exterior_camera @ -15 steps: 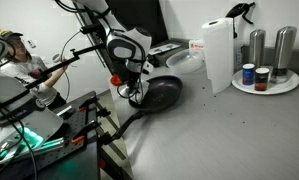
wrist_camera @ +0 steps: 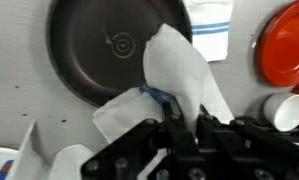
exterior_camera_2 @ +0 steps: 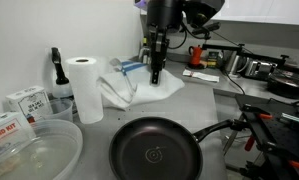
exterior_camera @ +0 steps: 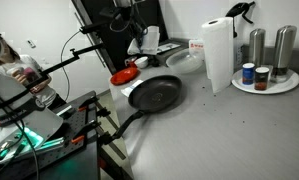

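A white cloth (exterior_camera: 146, 40) with a blue stripe hangs from my gripper (exterior_camera_2: 157, 68), which is shut on it. In the wrist view the cloth (wrist_camera: 174, 65) spreads out from between the fingers and covers part of the black pan's edge from this angle. The black frying pan (exterior_camera: 155, 93) lies on the counter, empty, its handle (exterior_camera: 127, 124) towards the front. In exterior view 1 my gripper is raised behind the pan, apart from it. Much of the fingers is in plain sight in the wrist view, with the cloth between them.
A striped towel (wrist_camera: 211, 25) lies beside the pan. Near it are a red bowl (wrist_camera: 286, 45) and a white cup (wrist_camera: 286, 110). A paper towel roll (exterior_camera: 219, 55) and a tray with shakers (exterior_camera: 267, 84) stand at the right. The front right counter is clear.
From low beside the pan, my gripper has moved back and up well above the counter, the white cloth now hanging from it. The pan has stayed where it was.
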